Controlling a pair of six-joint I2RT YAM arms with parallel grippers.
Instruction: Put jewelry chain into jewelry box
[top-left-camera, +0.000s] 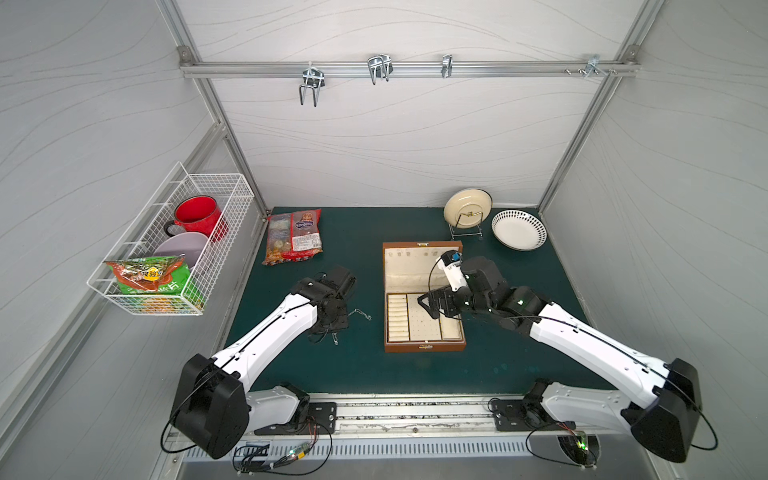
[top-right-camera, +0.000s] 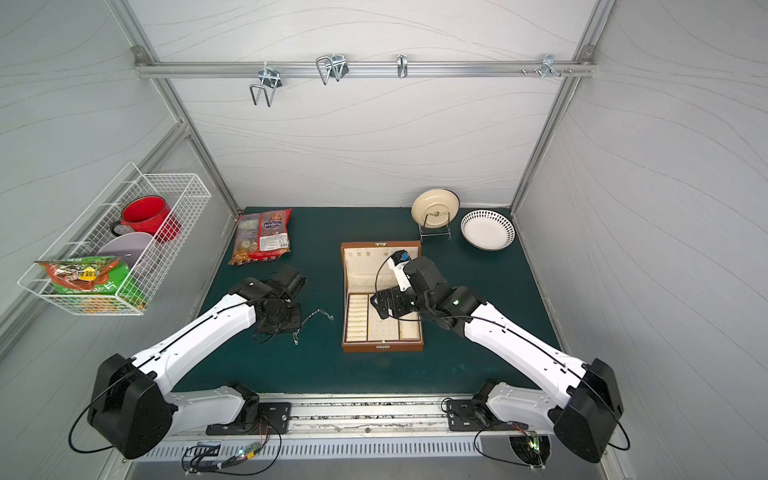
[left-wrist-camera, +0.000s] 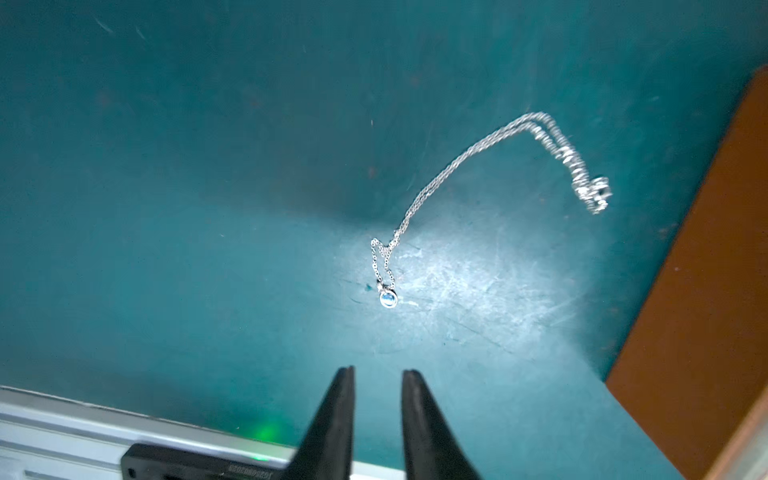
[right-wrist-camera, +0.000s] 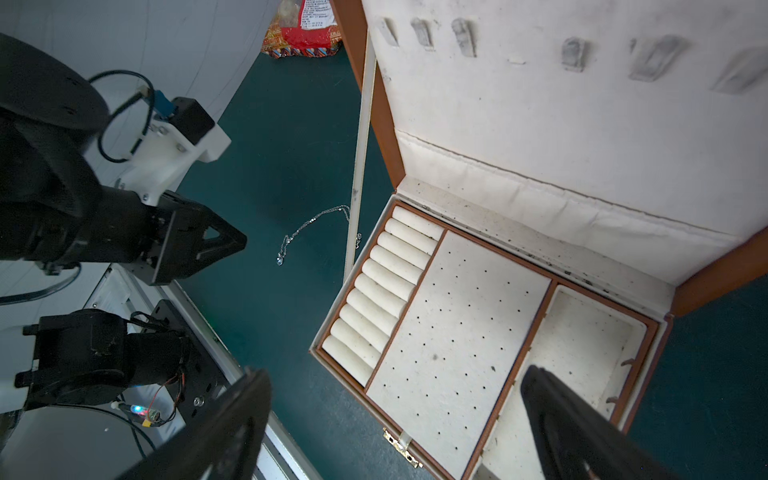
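A thin silver chain with a small round pendant lies on the green table, left of the jewelry box. My left gripper is over the table near the pendant end, its fingers a little apart with only table between them; the chain is clear of them. In the top left view the left arm hides part of the chain. The box stands open, lid up, with cream ring rolls, a flat middle panel and an empty side compartment. Above the box, my right gripper is open and empty.
Chip bag lies at the back left. At the back right are a plate on a stand and a white bowl. A wire basket hangs on the left wall. Table front is mostly clear.
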